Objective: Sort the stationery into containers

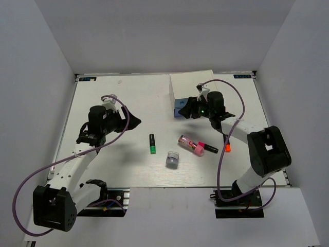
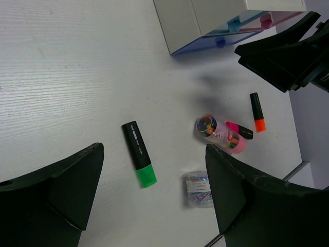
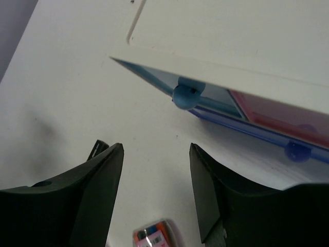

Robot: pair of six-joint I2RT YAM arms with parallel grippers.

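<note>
A white drawer box (image 1: 193, 82) stands at the back, with blue, pink and purple drawers. My right gripper (image 1: 188, 110) is in front of its left side, fingers apart and empty; in the right wrist view the blue drawer's knob (image 3: 186, 96) is ahead of the fingertips. My left gripper (image 1: 131, 120) hangs open over the table's left half. Below it lies a black marker with a green cap (image 2: 138, 154). A pink-capped bottle (image 1: 190, 145), a pink-capped black marker (image 1: 208, 147), an orange-ended marker (image 1: 227, 147) and a clear jar (image 1: 172, 159) lie toward the front.
The purple drawer (image 2: 220, 42) runs along the bottom of the box, and the pink drawer's knob (image 2: 266, 21) shows above it. The back left of the white table (image 1: 131, 90) is bare. Grey walls stand at both sides.
</note>
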